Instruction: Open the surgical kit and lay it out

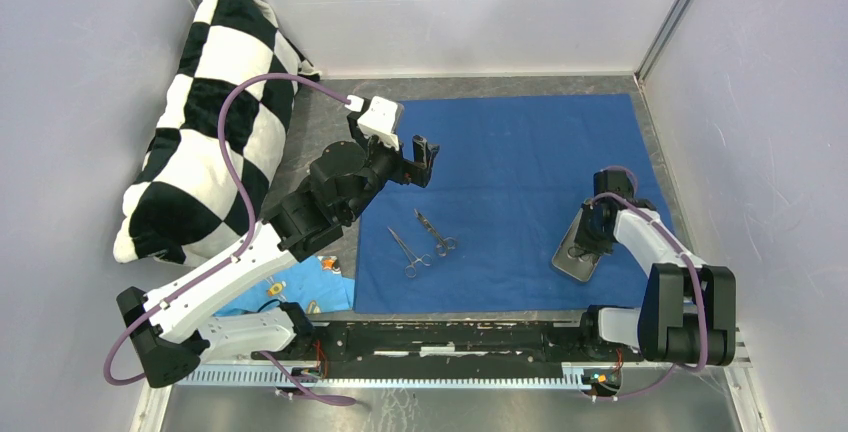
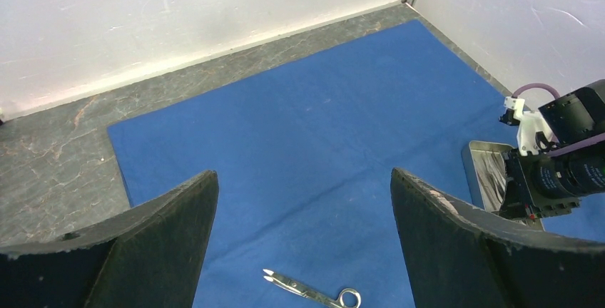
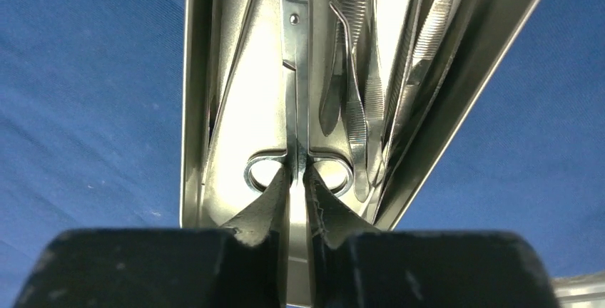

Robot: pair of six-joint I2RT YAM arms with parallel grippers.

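Note:
In the right wrist view, scissors (image 3: 296, 94) lie in the metal tray (image 3: 191, 108), their ring handles toward me. My right gripper points down at them, its fingertips at the inner sides of the two rings, with a narrow gap between. Whether the fingers press on the metal cannot be told. Beside the scissors lie several tweezers (image 3: 374, 101) and a thin tool (image 3: 232, 73). My left gripper stands open and empty above the blue cloth (image 2: 285, 130). Two scissor-like instruments, one (image 1: 405, 249) left of the other (image 1: 436, 232), lie on the cloth.
A checkered cushion (image 1: 215, 132) leans at the left wall. A light-blue wrap (image 1: 330, 287) with small items lies at the front left, by the left arm. The cloth's middle and back are bare. Walls close off the back and sides.

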